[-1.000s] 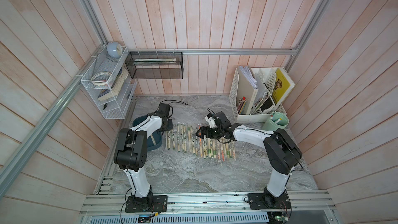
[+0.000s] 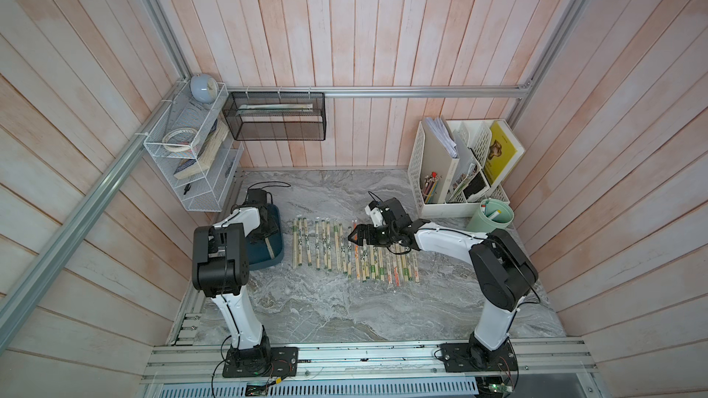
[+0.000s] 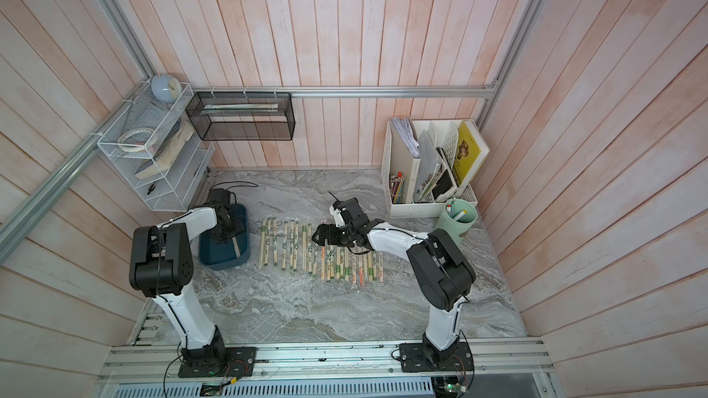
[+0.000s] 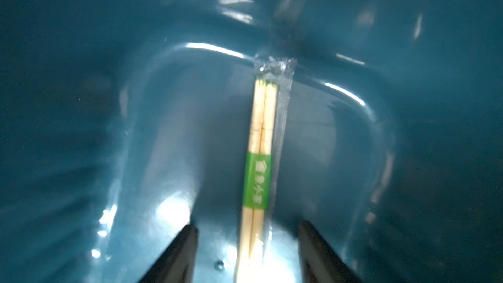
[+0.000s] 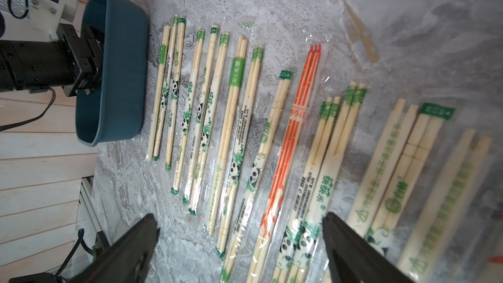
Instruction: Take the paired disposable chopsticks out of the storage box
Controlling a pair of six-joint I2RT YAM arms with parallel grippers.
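One wrapped chopstick pair with a green band (image 4: 256, 178) lies lengthwise on the floor of the dark blue storage box (image 2: 274, 259). Reaching down into that box, my left gripper has its fingers apart on either side of the pair's near part, touching neither side as far as shows. The pair's near end runs out of the left wrist view. Many wrapped pairs (image 5: 238, 146) lie in a row on the grey table to the right of the box. Over that row, my right gripper is open and holds nothing.
A white wire rack (image 2: 195, 169) stands behind the box at the left. White file holders (image 2: 450, 210) and a green cup (image 2: 490, 215) are at the back right. The table in front of the row is bare.
My left gripper has swung left from over the row's left end down into the box. The right arm stays still.
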